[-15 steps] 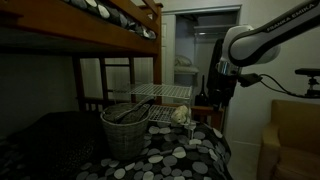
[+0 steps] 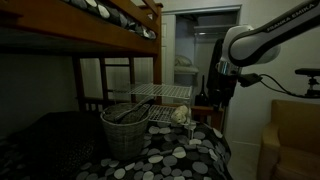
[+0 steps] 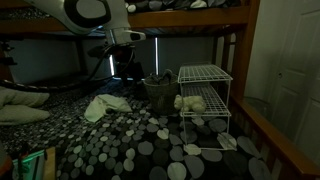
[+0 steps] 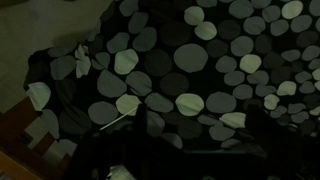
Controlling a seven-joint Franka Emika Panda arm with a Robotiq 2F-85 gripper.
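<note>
High above the patterned bedspread [image 4: 190, 58], my gripper [image 2: 222, 92] points downward at the end of the white arm. Two dark finger shapes stand apart at the bottom of the wrist view, with bedspread showing between them; the gripper looks open and nothing shows in it. A woven basket [image 2: 125, 134] with dark contents stands on the bed. Beside it is a white wire rack [image 3: 203, 74] with two levels. A pale plush-like item [image 3: 189, 103] sits on its lower level.
A crumpled white cloth [image 3: 108, 106] lies on the bed in exterior view 2. The upper bunk [image 2: 85, 32] overhangs the basket side. Wooden rails [image 3: 262, 128] border the bed, and a tan armchair [image 2: 292, 140] stands beside it. Open bedspread lies in front of the rack.
</note>
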